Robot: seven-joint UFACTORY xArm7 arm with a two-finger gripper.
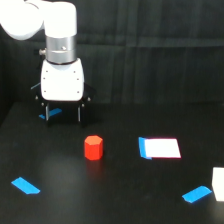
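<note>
In the camera view, my gripper [64, 112] hangs above the back left of the dark table, its two dark fingers spread wide. Nothing shows between them. A blue piece [51, 114] lies on the table near the left finger and is partly hidden by it. To the right and nearer the camera stands a red block [93, 148], apart from the gripper.
A white rectangle with a red edge [163, 148] lies right of centre, with a blue strip on its left. Other blue pieces lie at the front left [25, 186] and front right [196, 194]. A white item [218, 184] is cut off at the right edge.
</note>
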